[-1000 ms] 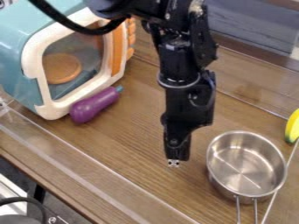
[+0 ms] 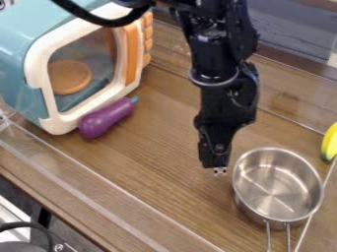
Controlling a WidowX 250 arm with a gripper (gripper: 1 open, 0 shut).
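Note:
The black robot arm comes down from the top of the view, its gripper (image 2: 218, 169) hanging low over the wooden table just left of a steel pot (image 2: 277, 185), shut with nothing visible between its fingertips. A purple eggplant (image 2: 105, 120) lies to the left, in front of a teal and white toy oven (image 2: 30, 61) with its window facing right and an orange disc (image 2: 70, 77) seen inside.
A yellow banana (image 2: 328, 142) lies at the right edge behind the pot. The table's front edge runs along the lower left, with a dark cable below it. The middle of the table (image 2: 158, 177) is clear.
The gripper has risen slightly and shifted right, toward the pot. The pot, eggplant and toy oven have not moved.

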